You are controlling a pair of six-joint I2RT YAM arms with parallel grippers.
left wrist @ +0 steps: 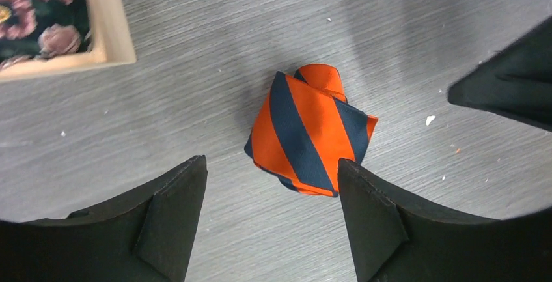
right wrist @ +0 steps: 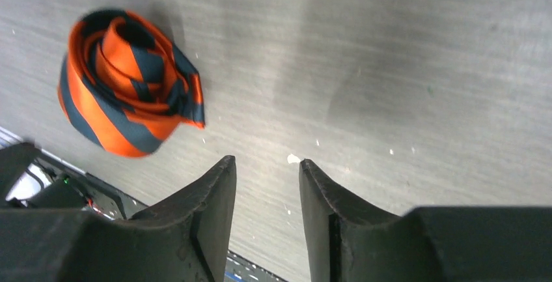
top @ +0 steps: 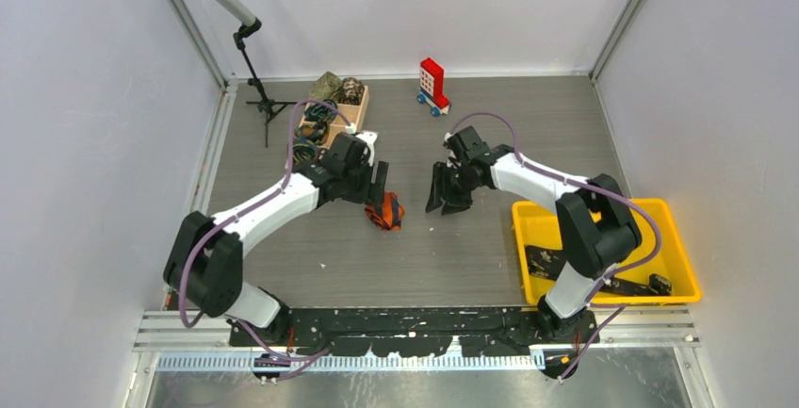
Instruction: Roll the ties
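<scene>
An orange tie with dark stripes [top: 387, 214] is rolled into a bundle on the table between the arms. The right wrist view shows the coil of the tie [right wrist: 124, 77] from its open side; in the left wrist view its striped outer face [left wrist: 309, 132] shows. Open and empty, my left gripper [top: 378, 184] hangs at the tie's upper left in the top view, and its fingers [left wrist: 170, 210] are apart with the tie beyond them. My right gripper [top: 443, 199] is off to the tie's right, fingers [right wrist: 218, 210] parted with only table behind them.
A wooden divided box [top: 350, 125] at the back left holds several rolled ties. A yellow bin [top: 660, 238] with dark patterned ties stands at the right. The red toy [top: 432, 81] is at the back. Table around the tie is bare.
</scene>
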